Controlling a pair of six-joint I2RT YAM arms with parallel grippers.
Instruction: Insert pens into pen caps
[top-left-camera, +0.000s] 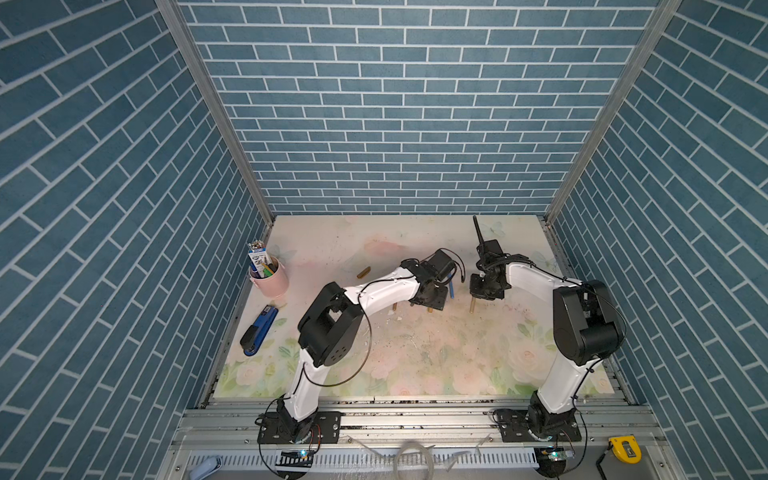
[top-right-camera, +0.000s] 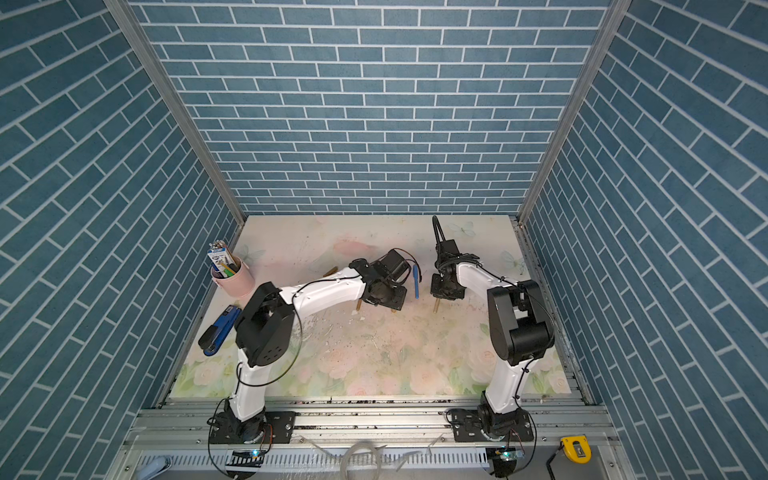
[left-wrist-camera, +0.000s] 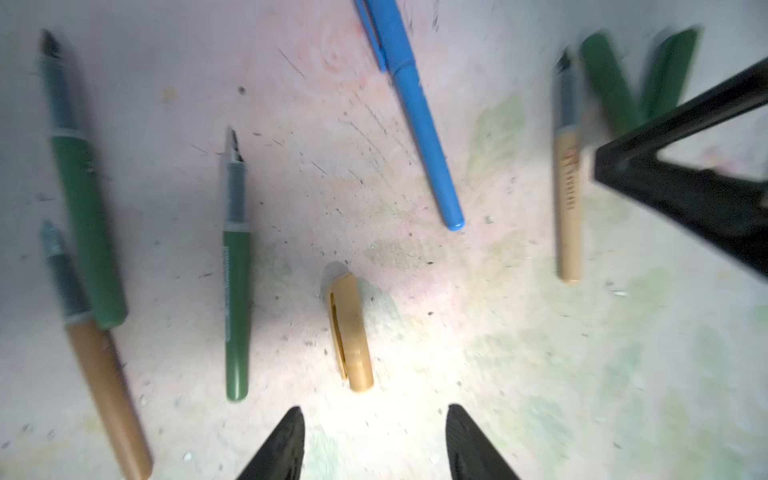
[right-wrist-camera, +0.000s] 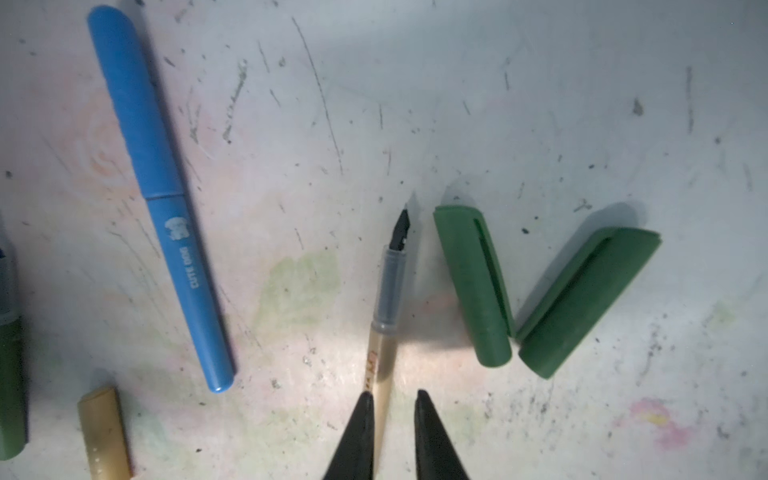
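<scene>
My left gripper is open above the table, nothing held, just short of a tan cap. Green pens and a tan pen lie left of it, nibs exposed. My right gripper is open over another uncapped tan pen. Two green caps lie right of that pen. A blue pen with its cap on lies to its left. In both top views the grippers hide much of the pens.
A pink cup of pens stands at the far left, with a blue stapler-like object in front of it. Another small tan piece lies behind the left arm. The front of the table is clear.
</scene>
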